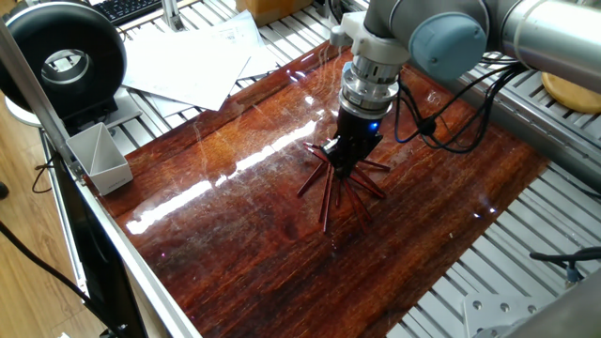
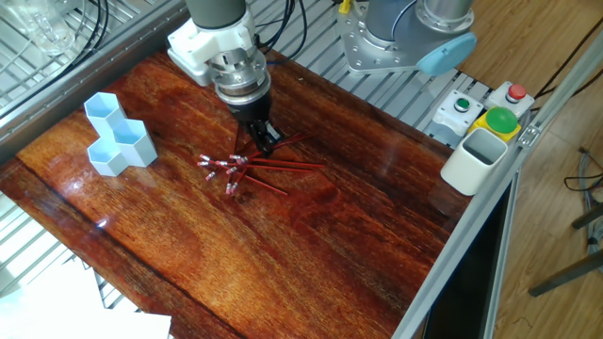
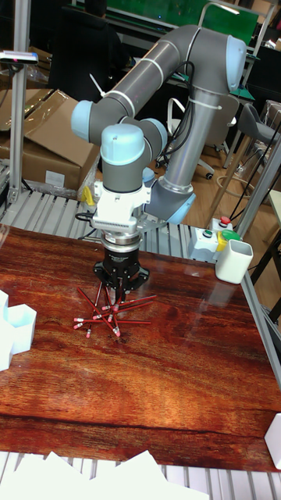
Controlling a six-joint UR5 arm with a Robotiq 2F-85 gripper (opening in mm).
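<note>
A loose, crossing heap of thin red sticks (image 2: pixel 292 168) with pale printed ends lies on the glossy brown wooden board (image 2: pixel 283 273). My black gripper (image 2: pixel 270 149) points down right over this heap, its tips low among the sticks. In exterior view 1 the sticks (image 1: pixel 327 211) fan out around the gripper (image 1: pixel 340 172) on several sides. From the front, in exterior view 3, the gripper (image 3: pixel 119 293) hides part of the pile. Its fingertips blend with the sticks, so how its fingers stand and whether a stick is between them cannot be made out.
A light-blue holder of three hexagonal cups (image 2: pixel 121 141) stands on the board, left of the heap in exterior view 2. A white square cup (image 2: pixel 473 162) is at the board's far edge near the button boxes (image 2: pixel 499 121). Much of the board is bare.
</note>
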